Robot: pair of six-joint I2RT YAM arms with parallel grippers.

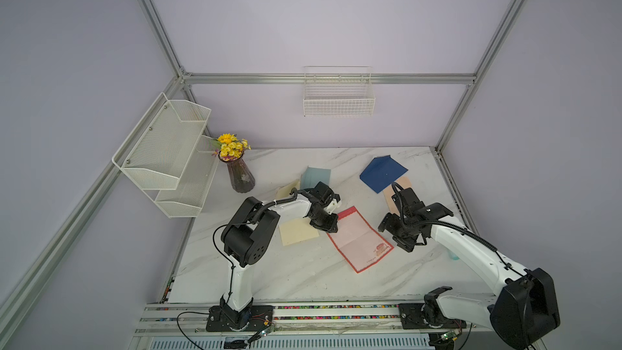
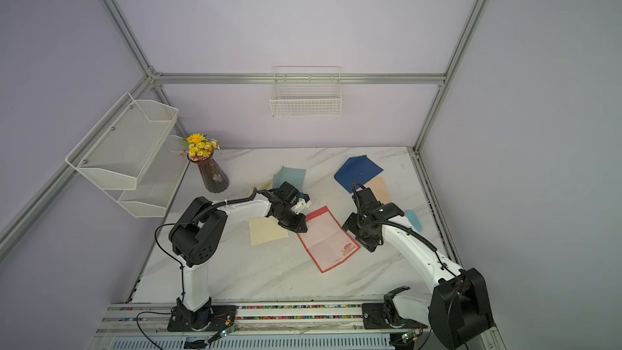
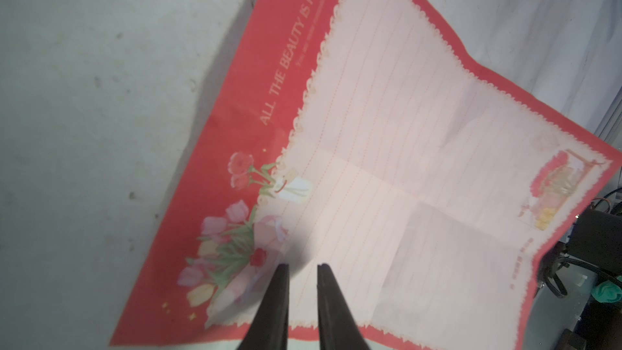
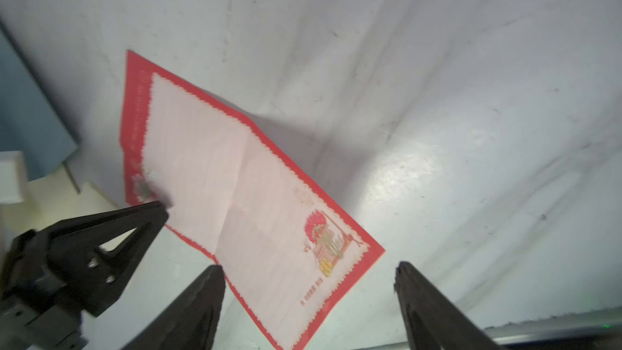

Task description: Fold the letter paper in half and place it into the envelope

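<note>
The letter paper (image 1: 359, 239), pale pink with a red border, lies unfolded on the table with a crease across its middle. Its printed far end lifts a little in the left wrist view. Over the paper's red-banded left end is my left gripper, its slim fingers a narrow gap apart; in the right wrist view its tips (image 4: 155, 210) meet the paper's edge. My right gripper stands wide open beside the paper's right end, nothing between its fingers. A dark blue envelope-like piece (image 1: 383, 173) lies at the back right.
Flat pieces lie around: grey-blue (image 1: 315, 177), cream (image 1: 298, 231) and peach (image 2: 377, 189), the peach one partly behind the right arm. A flower vase (image 1: 239, 171) stands back left. The table's front is clear.
</note>
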